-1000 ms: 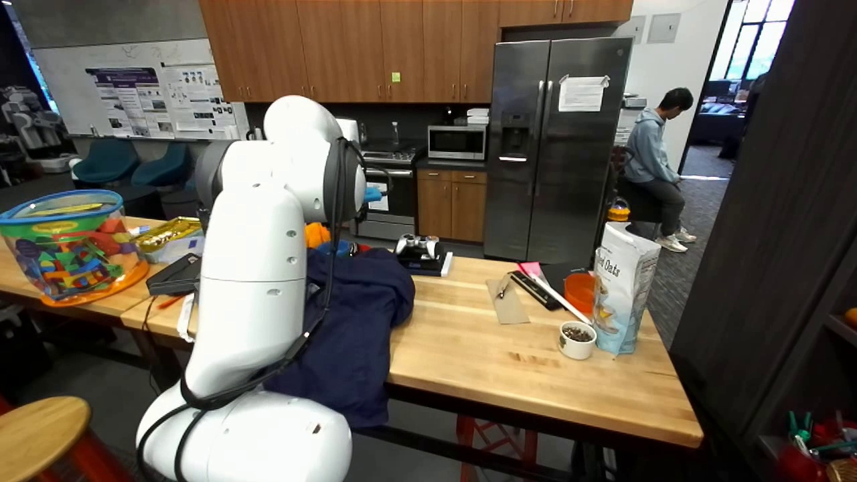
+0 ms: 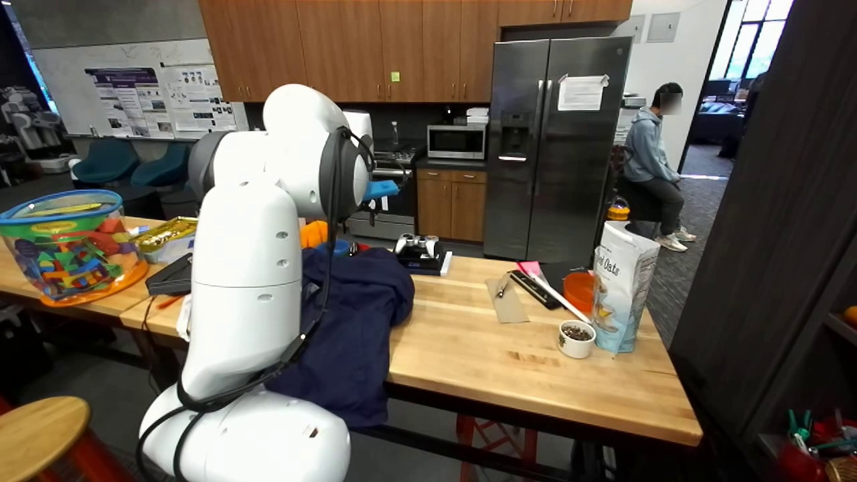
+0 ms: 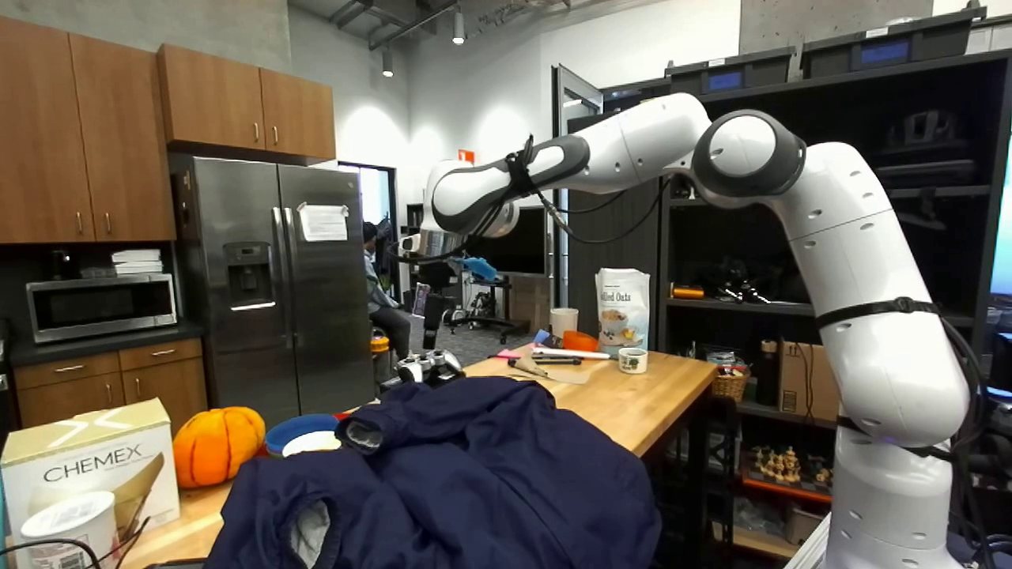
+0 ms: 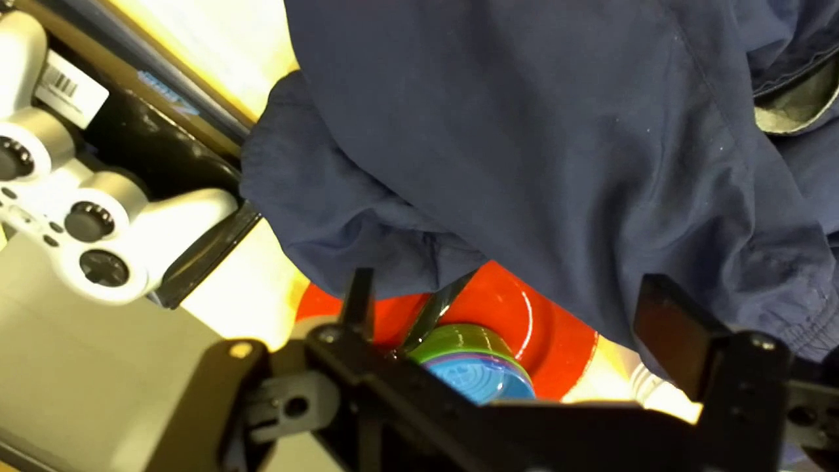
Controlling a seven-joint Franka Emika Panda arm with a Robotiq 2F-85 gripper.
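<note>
My gripper is open in the wrist view, its two dark fingers wide apart with nothing held between them. Beneath it, past the fingertips, lies the edge of a dark navy garment (image 4: 503, 141). The same garment (image 3: 455, 474) is heaped on the wooden table in exterior view 2, one cuff opening facing that camera. In exterior view 1 the cloth (image 2: 353, 337) hangs over the table's front edge, partly behind the arm. A red plate (image 4: 562, 346) shows below the gripper, bearing a green bowl (image 4: 464, 338) and a blue bowl (image 4: 472, 377).
A white game controller sits on a black stand beside the cloth. An orange pumpkin (image 3: 218, 446) and a Chemex box (image 3: 90, 465) stand nearby. Toward the right end are an oats bag (image 2: 622, 289) and a small cup (image 2: 576, 339). Bare tabletop (image 2: 458, 345) lies between.
The arm has risen a little and its wrist has shifted slightly right in exterior view 1. The garment looks unmoved. The seated person's head has come up.
</note>
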